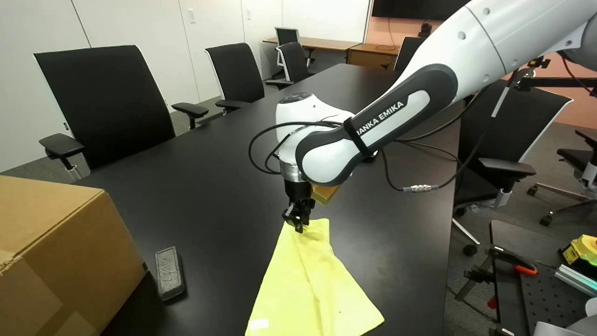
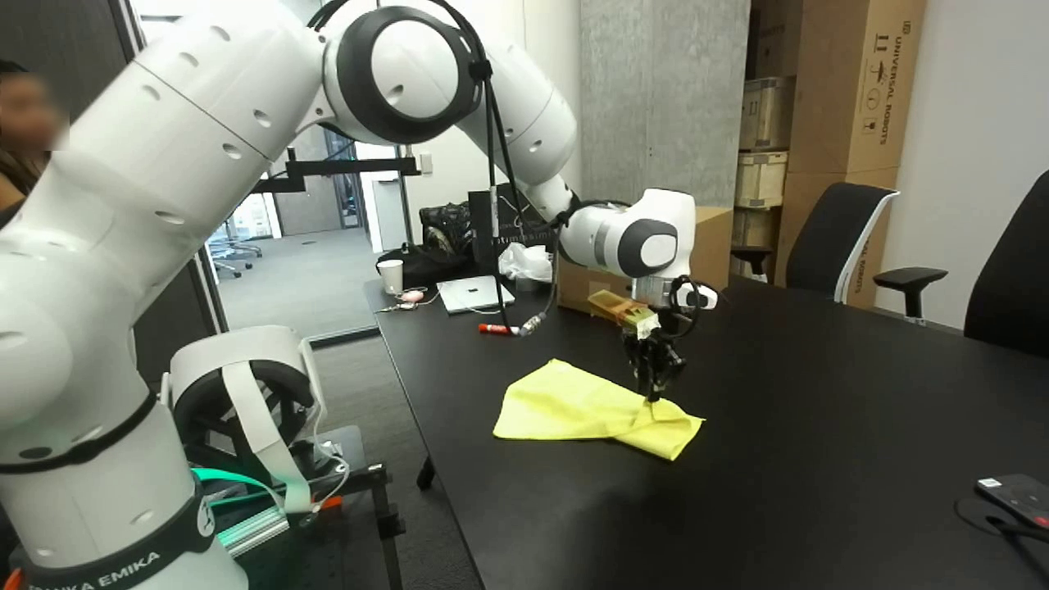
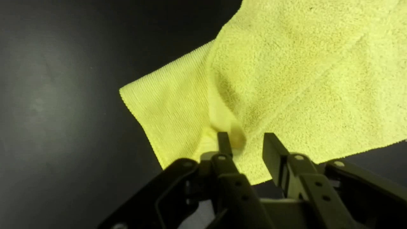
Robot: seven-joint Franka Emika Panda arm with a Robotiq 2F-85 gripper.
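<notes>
A yellow cloth [image 1: 306, 280] lies on the dark table, and one end of it is folded over. My gripper hovers right at the folded end, its fingers [image 3: 273, 150] parted by a clear gap. Against the left finger, in the wrist view, a small raised fold of the cloth [image 3: 229, 128] bulges up; whether they touch I cannot tell. No cloth shows pinched between the fingers. In exterior view 2 the gripper [image 2: 653, 395] points down at the right part of the cloth [image 2: 570, 403].
A cardboard box [image 1: 61, 252] and a dark eraser-like block [image 1: 169, 272] sit left of the cloth. A laptop [image 2: 474, 293], a white cup [image 2: 390, 275] and a red marker [image 2: 497, 329] lie toward the table's far end. Open table [image 2: 836, 423] extends to the right.
</notes>
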